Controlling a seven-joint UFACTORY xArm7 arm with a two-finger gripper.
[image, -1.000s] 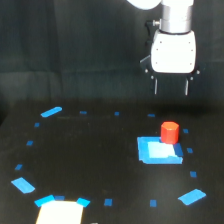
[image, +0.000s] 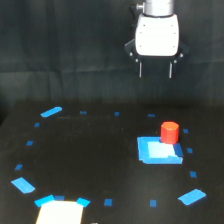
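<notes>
A red, can-like object (image: 169, 131) stands at the back right part of a blue tray or mat (image: 145, 150), which has a white patch (image: 158, 150) on it. High above and behind it hangs my gripper (image: 155, 71), with its two thin dark fingers (image: 140, 68) spread well apart. Nothing shows between them, and the gripper touches nothing in view.
At the bottom left edge a pale, tan-topped block (image: 60, 212) is partly cut off by the frame. Blue strips and small blue squares mark the dark table (image: 100, 155). Its middle is clear of objects, and a dark curtain (image: 60, 60) hangs behind.
My gripper has moved up and to the left in the picture, still open. The red object, the blue tray and the pale block have stayed where they were.
</notes>
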